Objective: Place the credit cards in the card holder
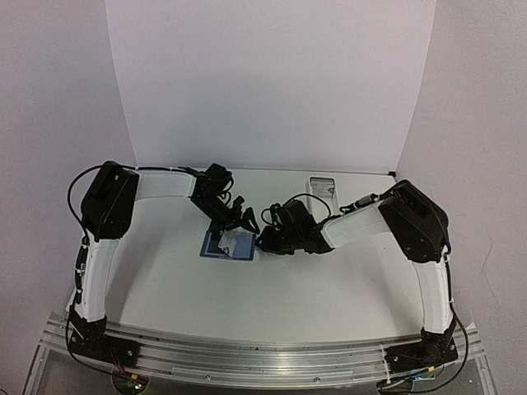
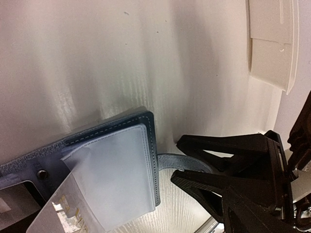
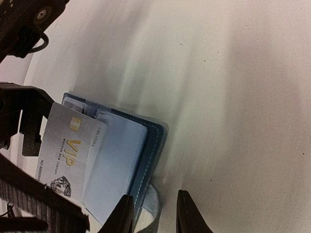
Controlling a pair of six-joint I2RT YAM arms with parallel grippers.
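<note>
The silver VIP card [image 3: 68, 145] lies tilted over the blue card holder [image 3: 155, 136], its right end at the clear pocket [image 3: 114, 165] and the rest outside it. In the left wrist view the card [image 2: 63, 208] rises off the holder [image 2: 150, 145]. My left gripper [image 1: 236, 234] stands open over the holder. One of its fingers [image 3: 32, 133] is against or very close to the card's outer edge; another is nearer the camera. Open at the holder's right side, my right gripper has the holder's blue loop [image 2: 182, 161] between its fingers. The left fingers are outside the left wrist view.
A white tray [image 1: 321, 194] stands at the back right, behind my right arm. The white table [image 1: 247, 304] is clear in front of both grippers. The two grippers are close together at the holder.
</note>
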